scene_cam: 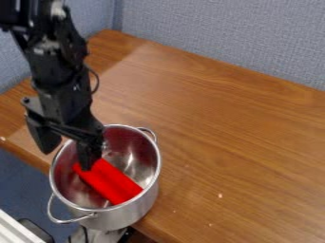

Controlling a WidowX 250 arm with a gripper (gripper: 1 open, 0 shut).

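Observation:
A steel pot (pixel 140 195) with wire handles stands at the table's lower left edge. Inside it lies a long red object (pixel 109 182), slanting from upper left to lower right. My black gripper (pixel 68 142) is open, low over the pot's back left, with one finger just above the red object's upper end and the other outside or at the rim. Whether it touches the object I cannot tell.
The wooden table (pixel 235 133) is clear to the right and behind the pot. Grey padded walls (pixel 222 33) border the back and left. A dark blue area lies off the table's edge at lower left.

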